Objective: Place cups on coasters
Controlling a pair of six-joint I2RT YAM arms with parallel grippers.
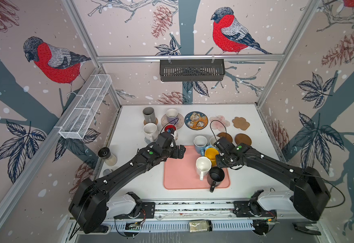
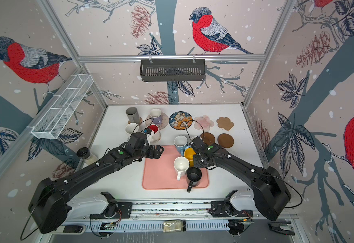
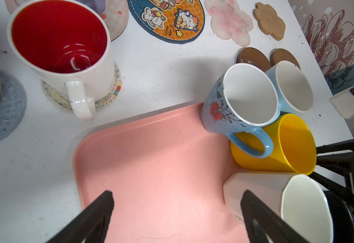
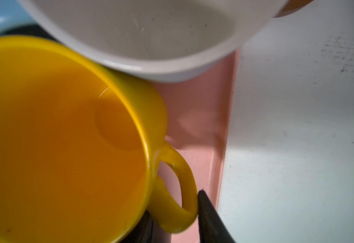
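Note:
The yellow mug stands upright in the pink tray. In the right wrist view, the fingers of my right gripper are on either side of its handle; whether they press on it cannot be told. Against it are the blue flowered mug, a white-and-blue mug and a white mug; a black mug is at the tray's front right. Above the tray's left part my left gripper is open and empty. A red-lined mug rests on a round coaster.
Free coasters lie at the back and right: a round blue-orange one, a pink flower, a brown flower and two brown round ones. A grey cup and other cups occupy the left-back coasters. A jar stands far left.

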